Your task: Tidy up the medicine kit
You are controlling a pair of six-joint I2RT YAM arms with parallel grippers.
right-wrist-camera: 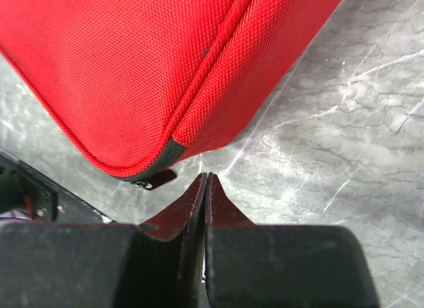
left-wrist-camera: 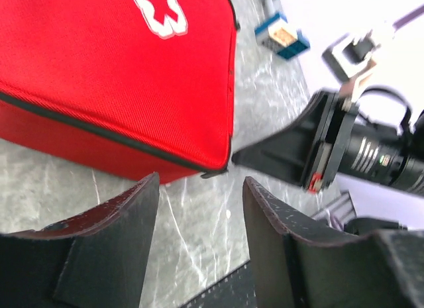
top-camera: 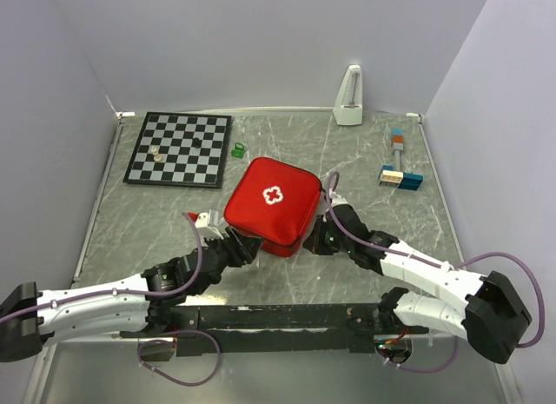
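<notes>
A red medicine bag (top-camera: 278, 215) with a white cross emblem lies lid up on the table, its front-right corner toward my arms. At that corner a black zipper pull (right-wrist-camera: 156, 180) hangs free in the right wrist view. Just beside it, my right gripper is shut with its tips together and nothing between them. My left gripper stands open in front of the bag's near edge, with only bare table showing between its fingers. The bag's contents are hidden.
Behind left lies a checkered board (top-camera: 178, 149) with a small green object (top-camera: 238, 150) next to it. A white metronome (top-camera: 349, 96) stands at the back. Blue and orange blocks (top-camera: 400, 176) sit on the right. Table on both sides of the bag has things on it.
</notes>
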